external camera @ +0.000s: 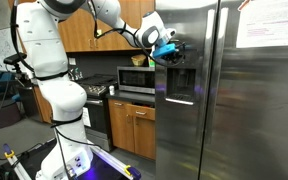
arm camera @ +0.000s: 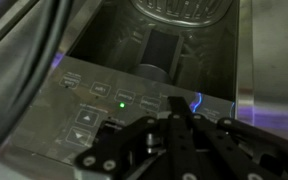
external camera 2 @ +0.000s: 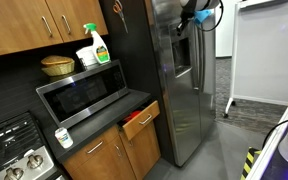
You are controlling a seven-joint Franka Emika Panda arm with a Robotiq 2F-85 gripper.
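My gripper [external camera: 178, 53] is raised to the front of a tall stainless-steel fridge [external camera: 179, 140], close to its water and ice dispenser [external camera: 176, 84]. In the wrist view the dispenser's control panel [arm camera: 94, 110] fills the lower left, with small buttons and one lit green dot. Behind the panel lies the dark recess with a paddle [arm camera: 160, 55] and a slotted grille [arm camera: 182, 8]. The black fingers [arm camera: 181, 125] sit together over the panel's right part, shut, with nothing seen between them. Whether the tips touch the panel, I cannot tell.
Left of the fridge are a counter with wooden drawers [external camera 2: 139, 122], a microwave [external camera 2: 84, 98] and a stove [external camera 2: 19, 165]. On the microwave stand a spray bottle [external camera 2: 100, 45] and a basket [external camera 2: 57, 66]. A white cup [external camera 2: 63, 137] is on the counter. Open floor lies before the fridge.
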